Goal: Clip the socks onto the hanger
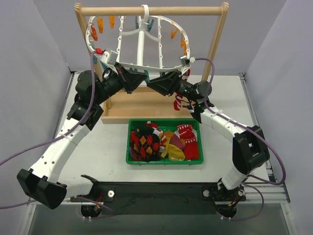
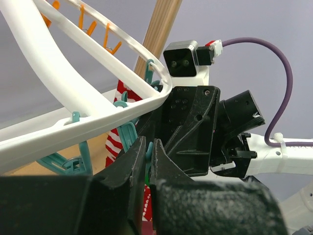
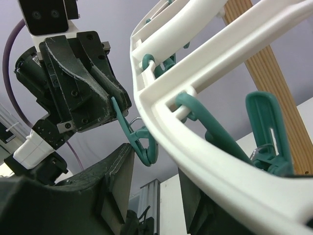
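Note:
A white hanger (image 1: 140, 44) with coloured clips hangs from the wooden frame. Both grippers are at its front rim. My left gripper is shut on a teal clip (image 3: 142, 147), gripping its upper leg. My right gripper is part open just below that clip, with no sock visible between its fingers. Other teal clips (image 3: 217, 132) hang from the rim. A red-and-white striped sock (image 2: 111, 147) hangs behind the hanger, partly hidden by the right arm.
A green bin (image 1: 131, 159) of mixed socks sits on the white table below the hanger. A wooden base (image 1: 120, 110) stands behind it. The table is clear either side of the bin.

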